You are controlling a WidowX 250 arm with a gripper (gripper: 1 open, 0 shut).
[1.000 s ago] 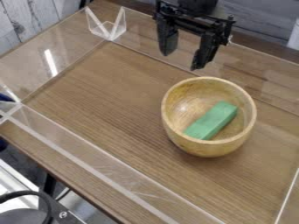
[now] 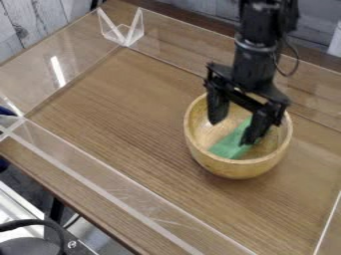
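Observation:
My gripper (image 2: 244, 115) is lowered into a wooden bowl (image 2: 237, 164) on the right side of the table, its black fingers open over a green oblong block (image 2: 234, 141) lying inside. The gripper body covers the back of the bowl and part of the block. Whether the fingertips touch the block I cannot tell.
The wooden tabletop (image 2: 94, 139) is mostly clear at left and front. A small clear plastic object (image 2: 122, 28) stands at the back left. A dark object with a cable (image 2: 34, 242) sits at the lower left corner.
My gripper has come down and toward the viewer from the back of the table into the bowl. The bowl and block look unmoved.

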